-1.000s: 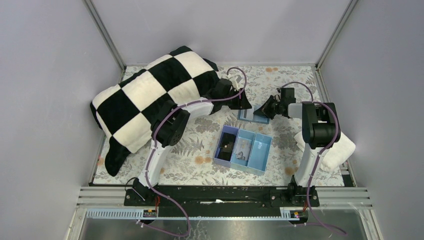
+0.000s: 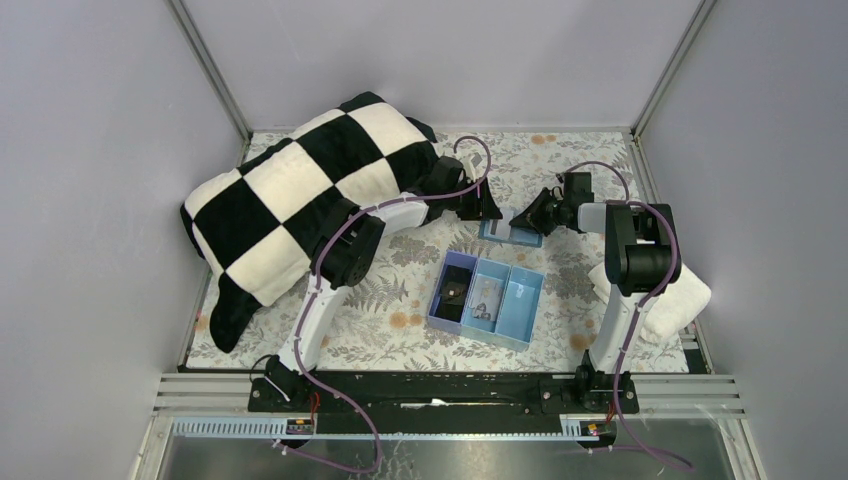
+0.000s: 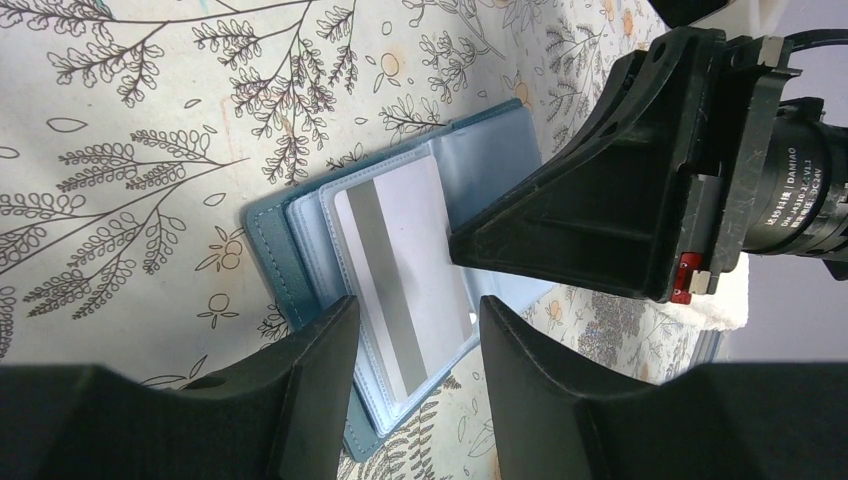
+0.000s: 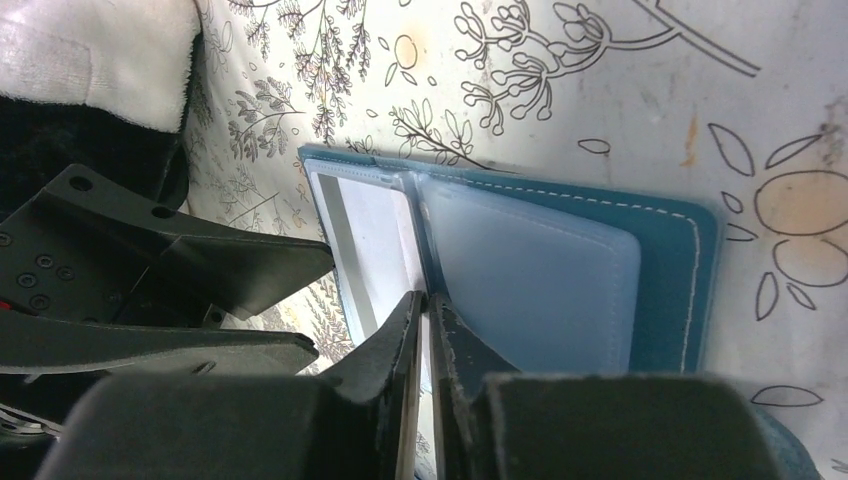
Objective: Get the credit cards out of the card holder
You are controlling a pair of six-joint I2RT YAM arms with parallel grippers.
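Note:
The blue card holder (image 2: 526,236) lies open and flat at the back of the table, between both grippers. In its left half sits a white card with a grey stripe, also visible as a pale card (image 4: 375,245) in the right wrist view. My left gripper is open above that half, its fingertips apart with the card showing between them. Fingertips nearly together, my right gripper reaches the card's edge by the holder's middle. Whether anything thin is caught there cannot be told. The right pocket (image 4: 540,270) looks blue and flat.
A three-part organizer box (image 2: 519,312) stands just in front of the holder, with items in two compartments. A checkered cushion (image 2: 310,180) fills the left side. White cloth (image 2: 680,305) lies at the right. Bare table shows behind the holder.
The card holder has shifted slightly to the right over the last second. Both grippers have stayed close to it with only small motions.

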